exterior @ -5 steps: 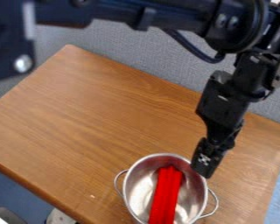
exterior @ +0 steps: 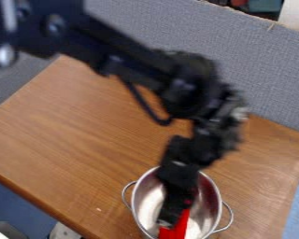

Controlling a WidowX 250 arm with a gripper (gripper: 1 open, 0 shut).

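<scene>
A metal pot point(exterior: 213, 210) with side handles stands near the front of the wooden table point(exterior: 64, 140). A red object point(exterior: 174, 230) lies inside it. My black gripper point(exterior: 178, 194) is down inside the pot over the red object, hiding much of it. The arm is blurred, and I cannot tell whether the fingers are open or touching it.
The left half of the table is clear. A blue strip point(exterior: 295, 210) lies at the right edge. A grey padded wall point(exterior: 152, 42) runs along the back.
My gripper has moved left and down from the pot's right side into the pot, now covering much of the red object.
</scene>
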